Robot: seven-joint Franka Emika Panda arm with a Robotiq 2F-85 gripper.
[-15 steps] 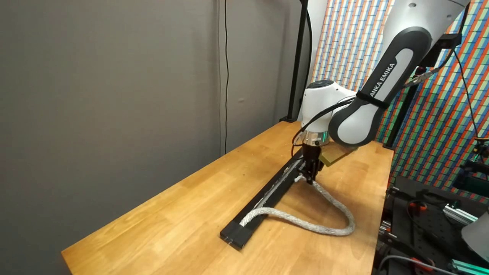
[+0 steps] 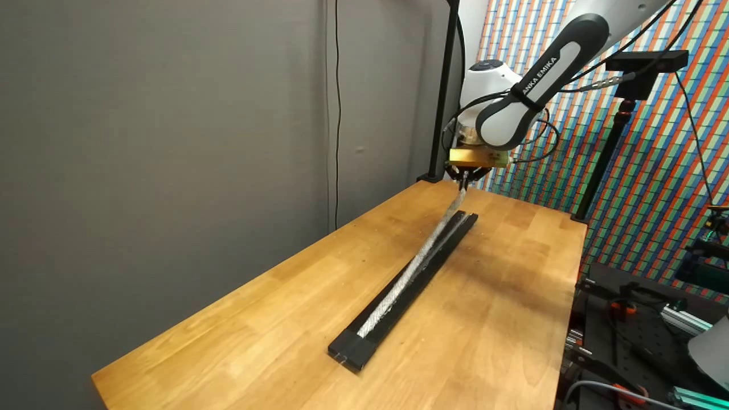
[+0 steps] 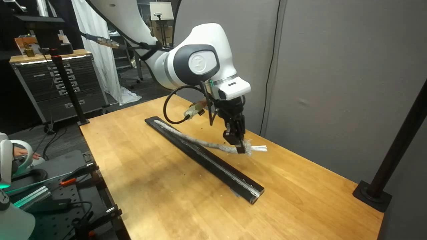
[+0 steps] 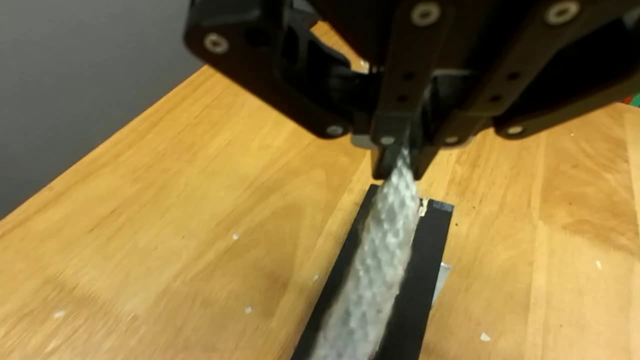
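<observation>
A grey-white braided rope (image 2: 411, 270) runs nearly straight from the near end of a black grooved bar (image 2: 353, 349) up to my gripper (image 2: 465, 183). Past the bar's middle it rises clear of the groove, as the second exterior view shows with the rope (image 3: 188, 138) above the bar (image 3: 224, 170). My gripper (image 3: 240, 148) is shut on the rope near its frayed end, and white strands (image 3: 259, 148) stick out beyond the fingers. From the wrist, the rope (image 4: 378, 258) stretches down from the gripper, over the bar (image 4: 414, 294).
Bare wooden table (image 2: 273, 328) surrounds the bar. A grey wall panel (image 3: 344, 100) closes off one long side, and a black post (image 3: 376, 188) stands at a corner. Small white scraps lie on the wood in the wrist view.
My gripper has moved up and away toward the table's far end with the rope end. The rope's loose loop beside the bar has been drawn out into a nearly straight line over it.
</observation>
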